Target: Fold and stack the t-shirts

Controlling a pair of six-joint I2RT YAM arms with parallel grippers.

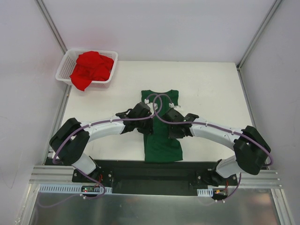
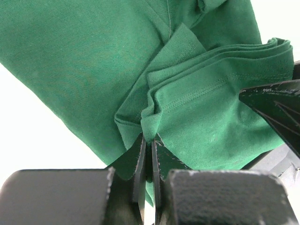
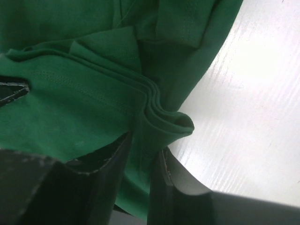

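Note:
A green t-shirt (image 1: 161, 152) lies lengthwise on the table, its folded lower part pointing to the front edge. In the left wrist view my left gripper is shut on a pinched, layered fold of the green cloth (image 2: 197, 108). On the shirt's other side is my right gripper, its fingers partly apart with the bunched folded edge (image 3: 164, 124) between the fingers. Both wrists cover the middle of the shirt from above.
At the back left stands a white basket (image 1: 63, 69) holding a red cloth (image 1: 92, 68). The table (image 1: 206, 84) is bare to the right and behind the shirt. A dark gap runs along the front edge, close to the shirt's lower end.

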